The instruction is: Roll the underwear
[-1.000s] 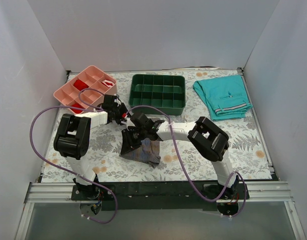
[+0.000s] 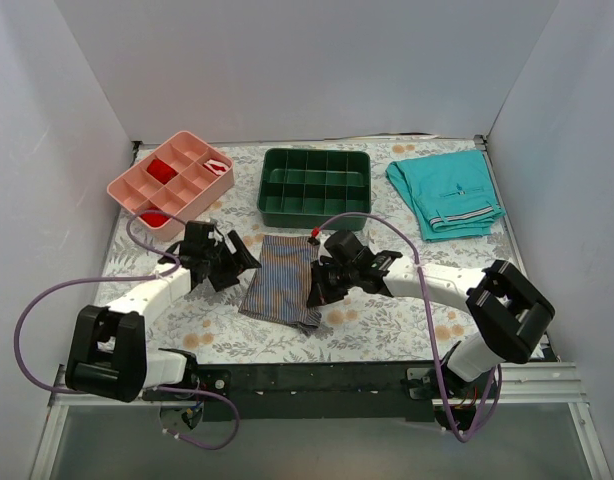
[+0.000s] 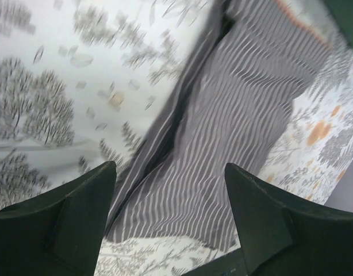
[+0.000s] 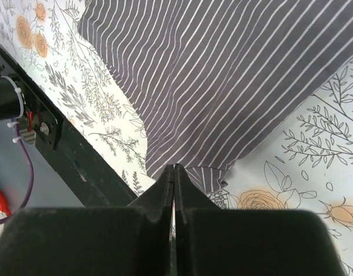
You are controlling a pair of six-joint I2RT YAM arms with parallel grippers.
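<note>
Dark grey striped underwear (image 2: 278, 280) lies spread on the floral tablecloth between my two arms, its long axis running front to back. A fold (image 3: 165, 123) runs along its left edge. In the left wrist view my left gripper stands open, nothing between its fingers, above that left edge. My right gripper is shut, its fingertips appearing at the near right corner of the underwear (image 4: 205, 98) in the right wrist view. No cloth shows clearly between those fingers; whether they touch it I cannot tell.
A green divided box (image 2: 315, 222) stands just behind the underwear. At back left is a pink divided box (image 2: 117, 190) holding red items. A folded teal cloth (image 2: 447, 190) lies at back right. The cloth-covered table is free at front right.
My right gripper has moved right and towards the near right corner of the underwear. The left gripper has come forward from beside the green box to the underwear's left side.
</note>
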